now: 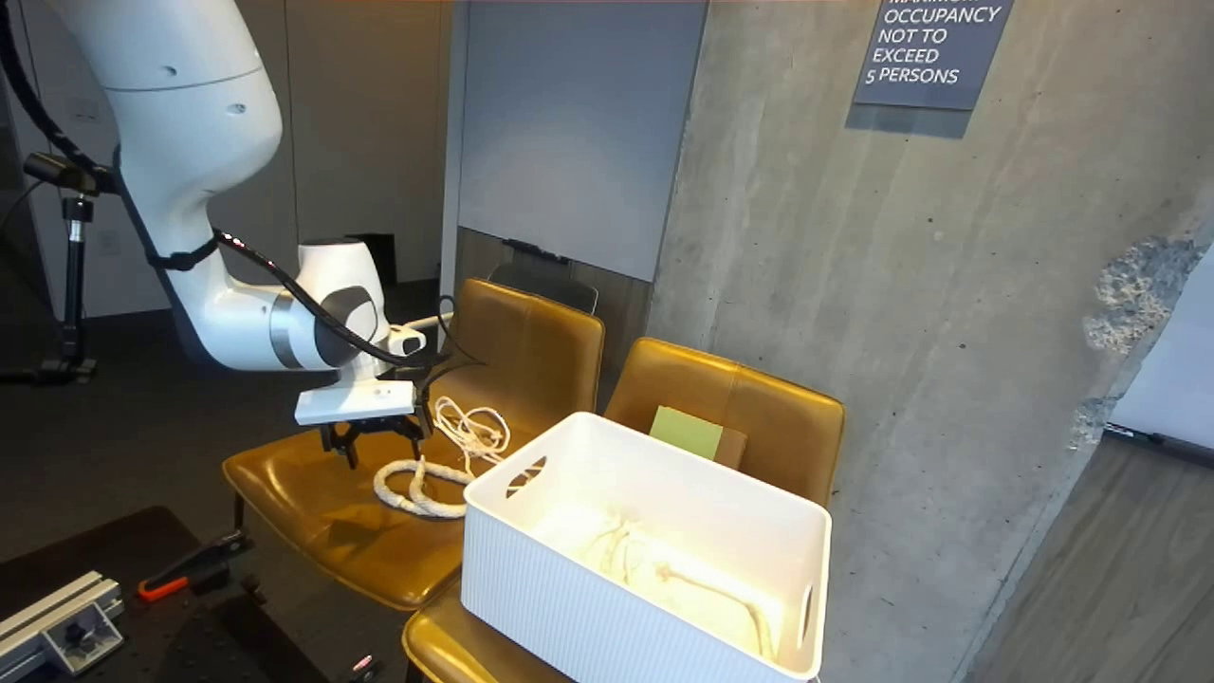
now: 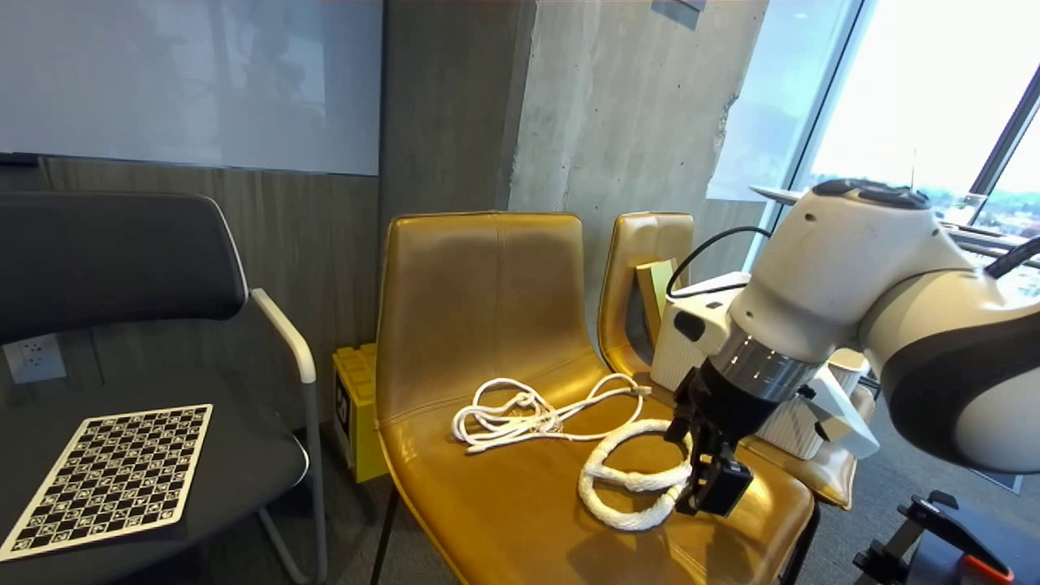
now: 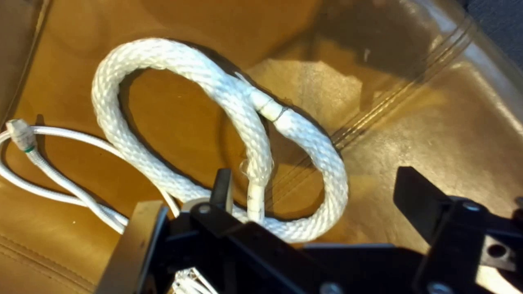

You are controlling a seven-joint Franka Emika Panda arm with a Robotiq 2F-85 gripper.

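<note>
A thick white rope (image 3: 147,53) lies coiled in overlapping loops on the seat of a tan leather chair (image 2: 507,526). Thinner white cord (image 2: 517,419) is bundled behind it, nearer the backrest. My gripper points down just over the thick rope, its fingers (image 3: 420,203) spread wide with nothing held. In the wrist view part of the loop passes between and below the fingers, and the left finger overlaps the rope's near edge. In exterior view 1 the gripper hangs low above the seat, beside the thick rope (image 1: 423,501).
A white ribbed bin (image 1: 637,478) stands on the neighbouring tan chair, with pale rope pieces (image 1: 717,586) inside. A green block (image 1: 686,433) leans behind the bin. A dark chair with a checkered board (image 2: 112,478) stands to the left in exterior view 2.
</note>
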